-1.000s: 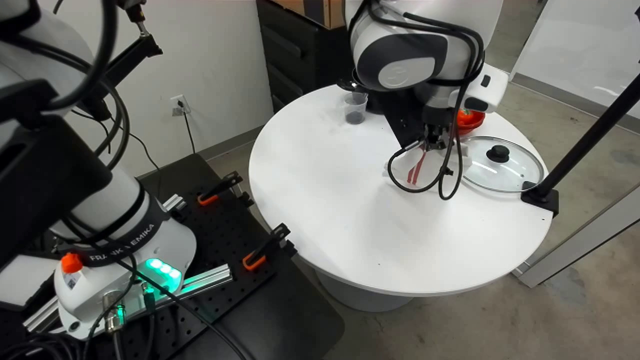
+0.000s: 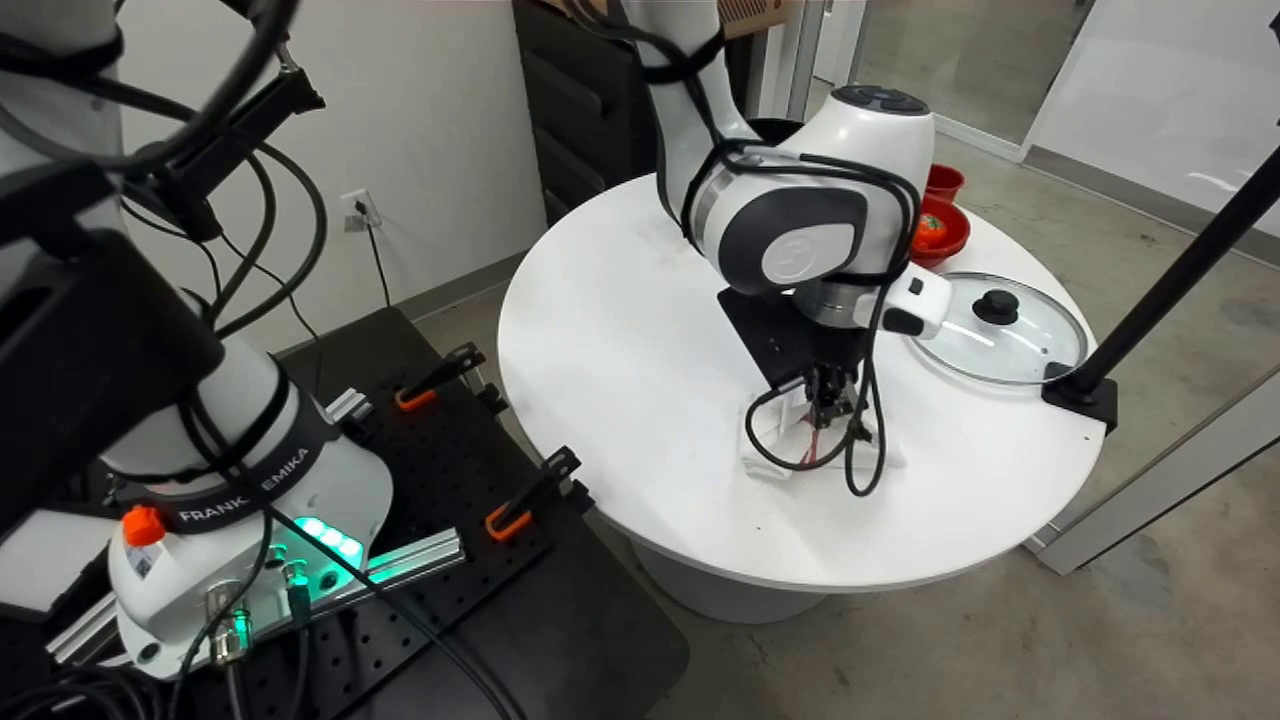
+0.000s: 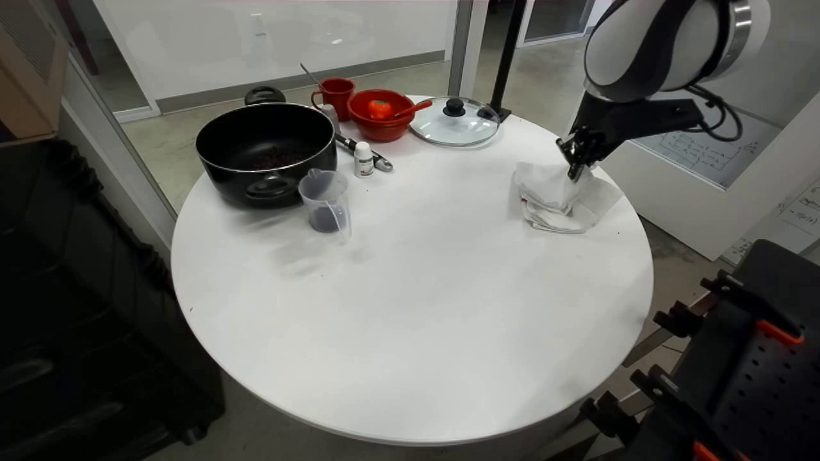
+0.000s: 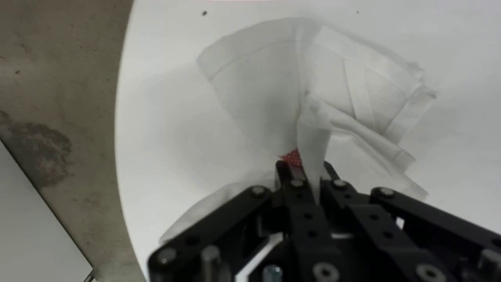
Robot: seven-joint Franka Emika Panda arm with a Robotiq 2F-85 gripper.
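A white cloth (image 3: 555, 201) with folded layers lies crumpled on the round white table (image 3: 415, 307), near its right side in exterior view 2. My gripper (image 3: 574, 170) is shut on the cloth, pinching a raised fold of it just above the tabletop. In the wrist view the fold rises between the fingertips of the gripper, and a small red dotted patch (image 4: 292, 158) shows beside them. Part of the cloth (image 4: 263, 84) spreads over the table beyond the fingers. From exterior view 1, cables and the arm partly cover the cloth (image 2: 768, 450).
Across the table stand a black pot (image 3: 265, 153), a clear measuring cup (image 3: 325, 201), a small white bottle (image 3: 363, 159), a red mug (image 3: 336, 98), red bowls (image 3: 382, 127) and a glass lid (image 3: 455, 127). The table's middle and front are bare.
My arm has come down and toward the table's near edge in exterior view 1, bringing the cloth along. The cloth hung with red stripes showing; now it rests bunched on the table.
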